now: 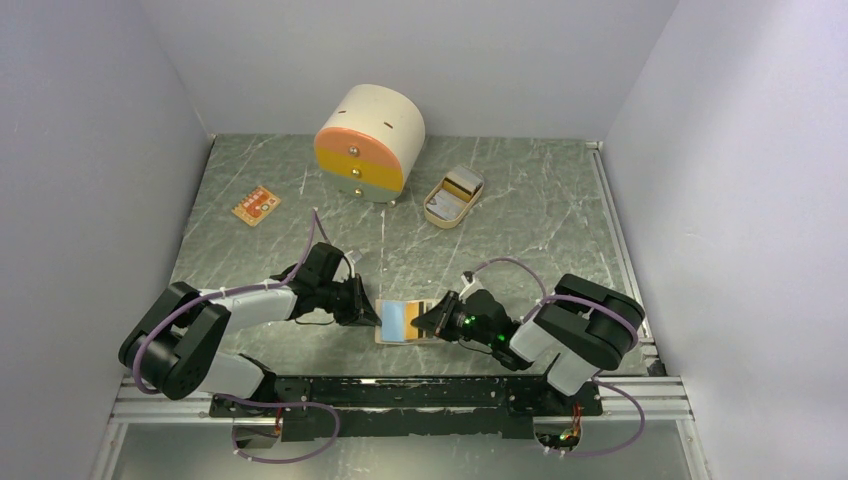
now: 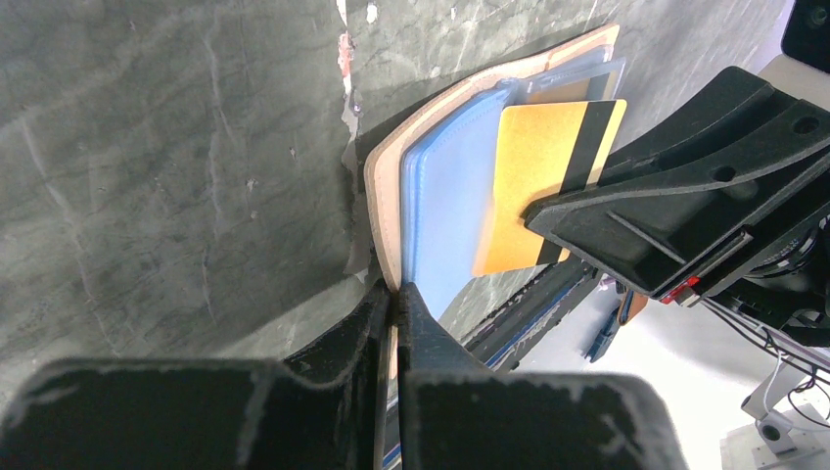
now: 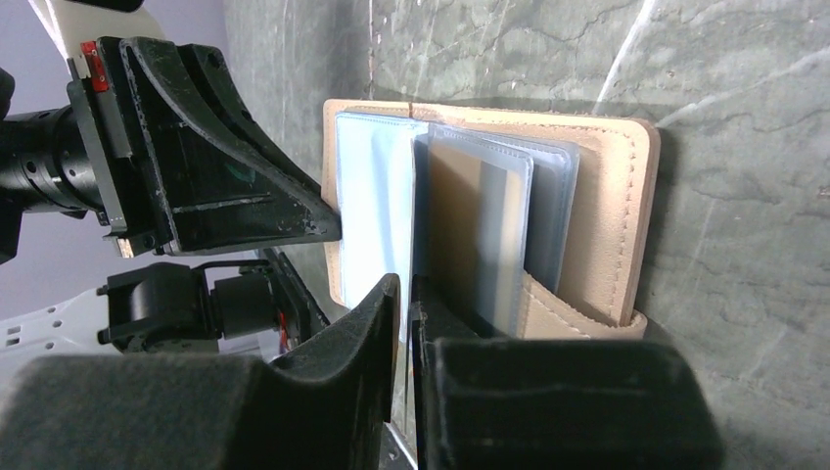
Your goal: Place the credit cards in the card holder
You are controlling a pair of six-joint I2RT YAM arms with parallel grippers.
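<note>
The open card holder (image 1: pixel 393 322) lies at the front middle, a tan cover with clear blue sleeves (image 2: pixel 445 196). A yellow card with a black stripe (image 2: pixel 533 157) shows among the sleeves in the left wrist view. My left gripper is shut on the holder's left edge. My right gripper is shut at a standing sleeve edge in the middle of the holder; whether anything thin is between its fingertips is unclear.
A tan box of cards (image 1: pixel 448 205) stands at the back middle, beside a rounded drawer cabinet (image 1: pixel 370 140). An orange card (image 1: pixel 256 205) lies at the back left. The table between is clear.
</note>
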